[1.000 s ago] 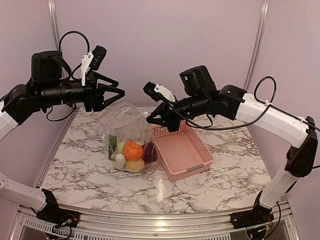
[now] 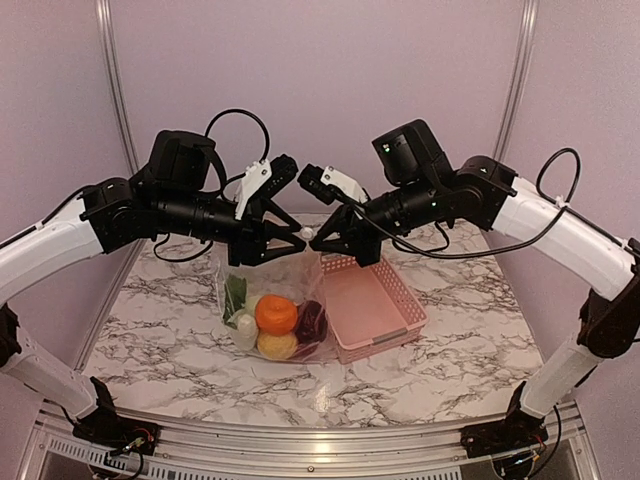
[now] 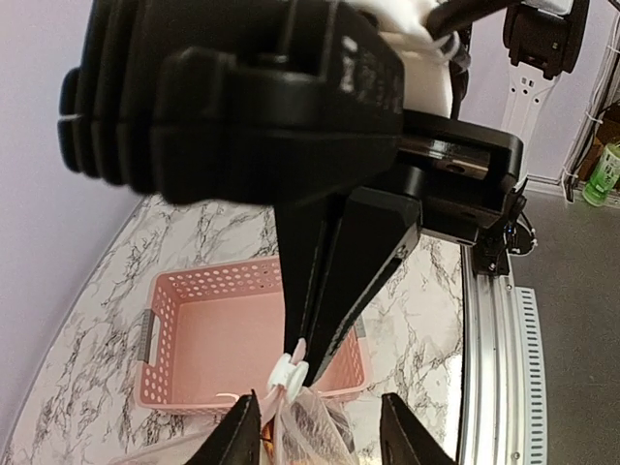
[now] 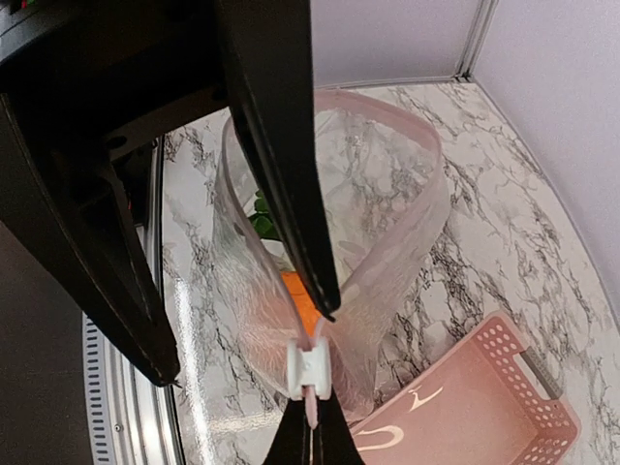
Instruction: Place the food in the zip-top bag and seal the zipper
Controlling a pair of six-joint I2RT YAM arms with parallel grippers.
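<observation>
The zip top bag (image 2: 260, 300) hangs over the table with an orange item (image 2: 276, 313), a purple one, a yellow one, a white one and greens inside. Its corner, just past the white zipper slider (image 4: 308, 366), is pinched in the tips of my right gripper (image 2: 315, 240), which is shut; those fingers rise behind it in the right wrist view. My left gripper (image 2: 290, 237) is part open around the slider end, its fingertips just beside it in the left wrist view, large in the right wrist view. The bag's mouth is open in a loop.
An empty pink basket (image 2: 370, 310) stands right of the bag, below the grippers. The marble table (image 2: 150, 330) is clear at left and front. Walls enclose the back and sides.
My left gripper has moved right and down to the slider, beside my right gripper, which shifted slightly right with the bag's corner. The bag has moved slightly right.
</observation>
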